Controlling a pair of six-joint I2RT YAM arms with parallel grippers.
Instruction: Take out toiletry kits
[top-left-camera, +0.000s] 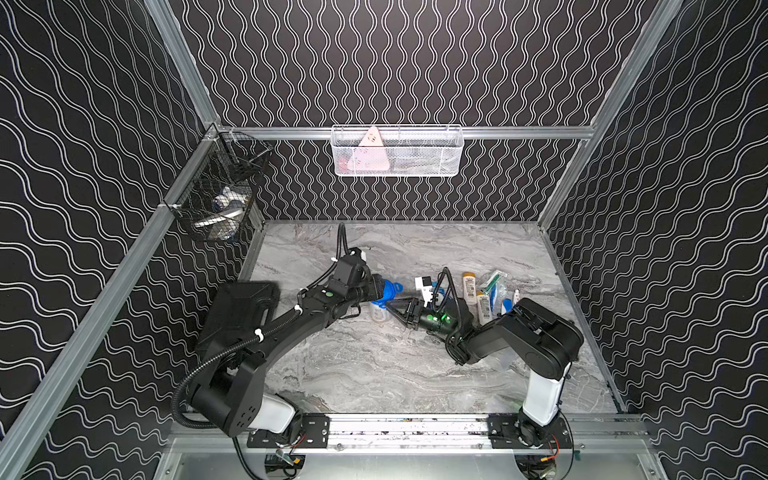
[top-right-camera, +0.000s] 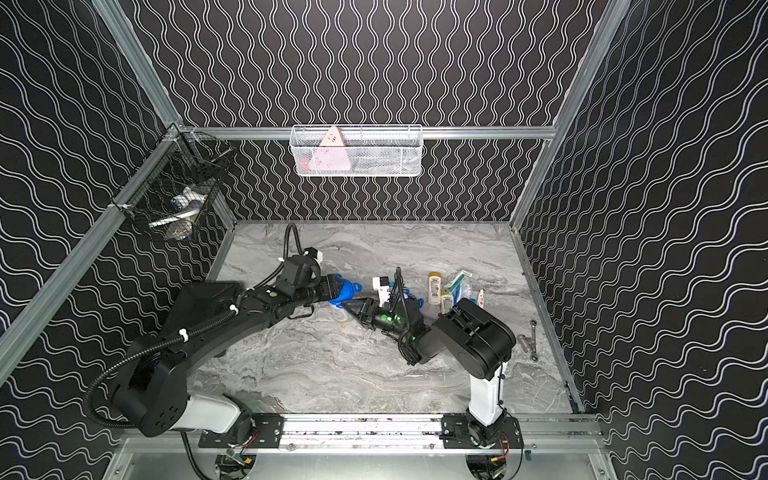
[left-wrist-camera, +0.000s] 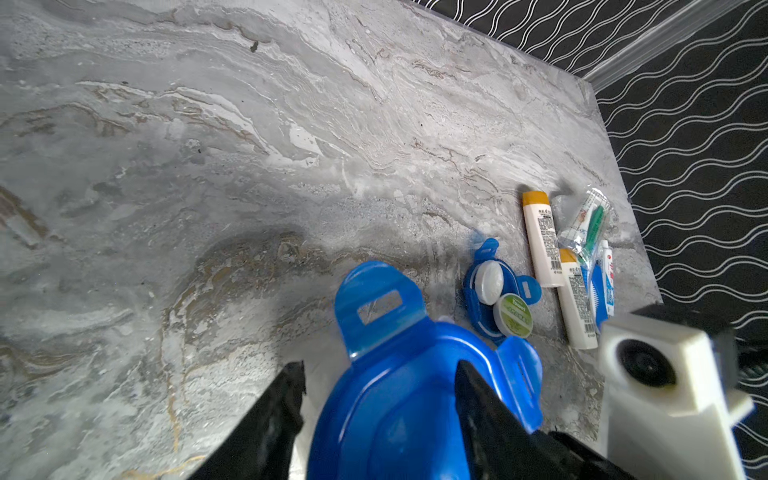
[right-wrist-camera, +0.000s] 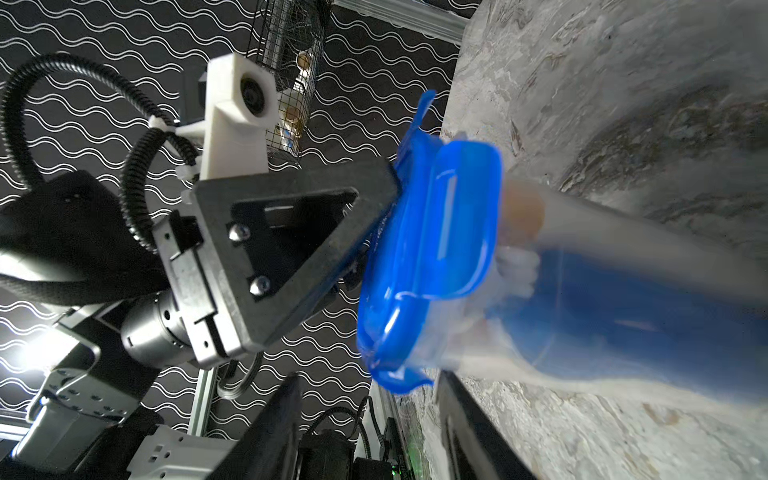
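A clear container (right-wrist-camera: 632, 312) with a blue lid (left-wrist-camera: 408, 400) holds something blue and a pale item with an orange-brown end. At the lid is my left gripper, its fingers apart with the lid's edge showing between them; whether they press on it is hard to tell. My right gripper is open beside the lid, one lid flap close to its fingertips, nothing clearly between them. To the right lie orange-capped bottles (left-wrist-camera: 544, 240), a bagged green-handled item (left-wrist-camera: 590, 228), a toothpaste-like tube (left-wrist-camera: 608, 276) and a blue tray (left-wrist-camera: 473, 308) with round tins.
A white wire basket (top-left-camera: 432, 156) with a pink triangle hangs on the back wall, and a black wire basket (top-left-camera: 209, 209) on the left. A black case (top-left-camera: 236, 312) lies behind the left arm. Metal tools (top-right-camera: 533, 340) lie at the far right. The front middle of the table is bare.
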